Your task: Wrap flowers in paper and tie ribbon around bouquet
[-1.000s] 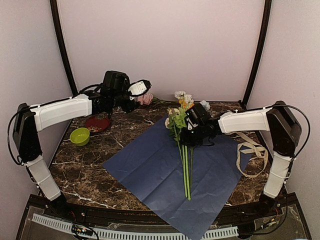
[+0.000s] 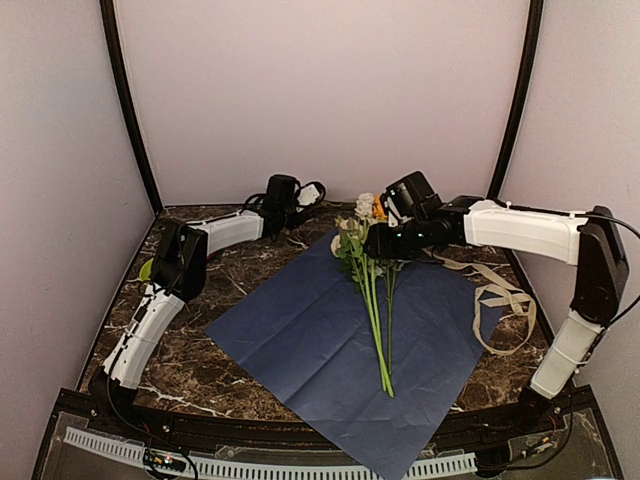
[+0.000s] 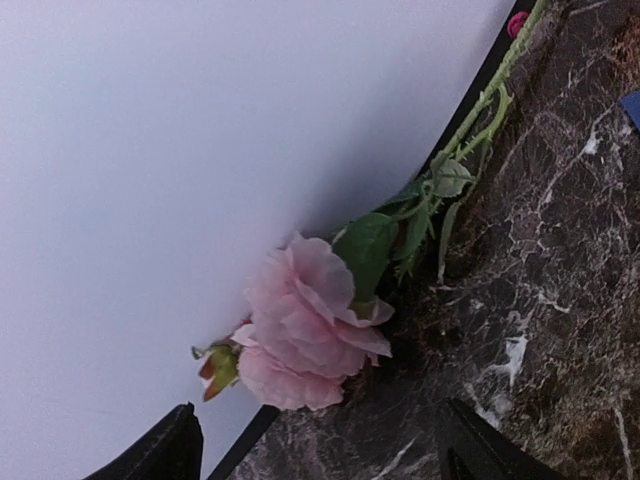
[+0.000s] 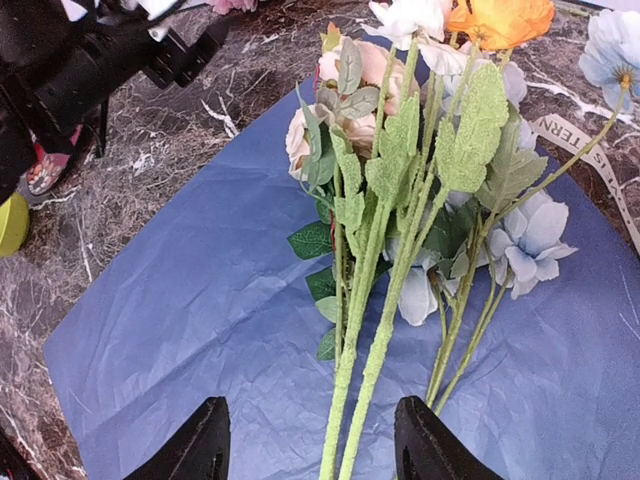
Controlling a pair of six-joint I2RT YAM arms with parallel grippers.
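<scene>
A loose bunch of fake flowers (image 2: 372, 310) with long green stems (image 4: 360, 360) and white, orange, pale pink and light blue heads lies on blue wrapping paper (image 2: 280, 340). My right gripper is over the stems, its fingers apart with nothing clearly between them. My left gripper stands open at the back left, in front of a pink flower (image 3: 310, 320) lying by the back wall, nothing between its fingers. A cream ribbon (image 2: 500, 300) lies loosely on the right side of the paper and table.
A green bowl (image 4: 10, 222) sits at the left, mostly hidden by the left arm in the top view. Bare marble (image 2: 230, 280) is clear left of the paper. Walls enclose the back and sides.
My left gripper has moved right and lower over the back of the table. My right gripper has risen and shifted slightly right; the stems beneath it moved a little right.
</scene>
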